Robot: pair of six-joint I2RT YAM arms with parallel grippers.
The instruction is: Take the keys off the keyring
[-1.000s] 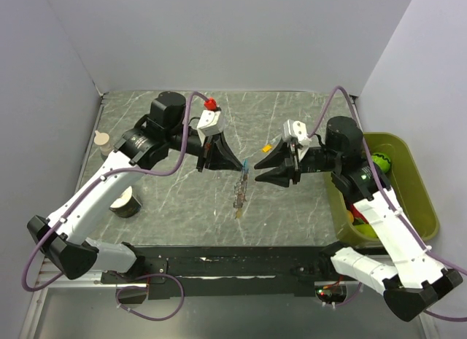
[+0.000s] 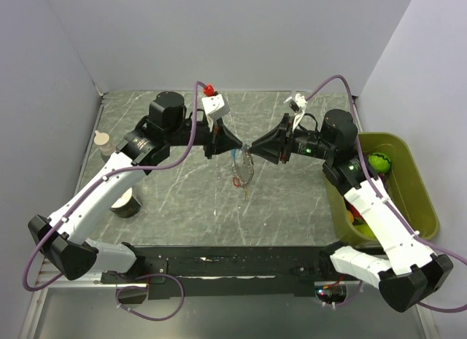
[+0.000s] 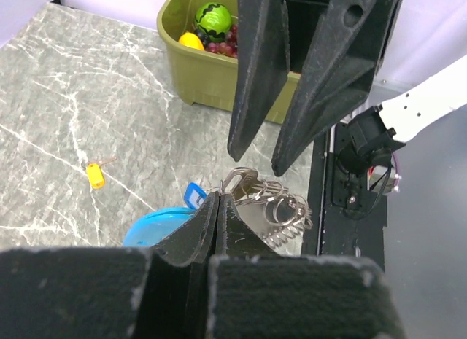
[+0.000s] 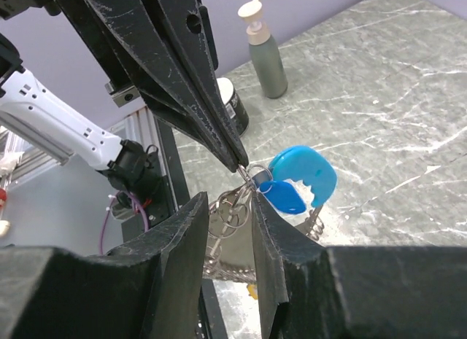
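A bunch of keys [image 3: 266, 211] on metal rings hangs over the mid table, with blue plastic pieces [image 4: 303, 171] among them. My left gripper [image 2: 238, 144] is shut at the top ring [image 4: 246, 177], its tips holding the bunch up. My right gripper [image 2: 257, 150] is part open just beside it; in the left wrist view its two fingertips stand above the rings, apart. In the right wrist view the rings lie just beyond its fingertips.
A green bin [image 2: 414, 200] with toy fruit stands at the right. A pump bottle [image 4: 268, 65] and a can [image 2: 125, 205] are at the left. A yellow tag [image 3: 95, 176] lies on the table.
My right gripper has moved in toward the left gripper and the rings. The left gripper has shifted slightly, and the hanging keys have swung to show more of their spread.
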